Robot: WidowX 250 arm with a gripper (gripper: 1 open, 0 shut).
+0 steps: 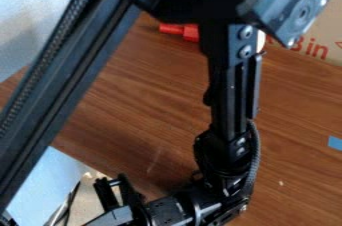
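My black arm hangs down through the middle of the view from the top, its wrist [221, 170] low in the centre. The gripper [100, 205] is at the bottom left edge, partly cut off, over a light surface; its fingers are too unclear to tell their state. A red object [181, 30] at the back is mostly behind the arm, and a pale round shape peeks out beside it.
The wooden table [154, 100] is largely clear. A cardboard box [313, 50] stands at the back right. A blue tape strip [334, 142] lies at the right edge.
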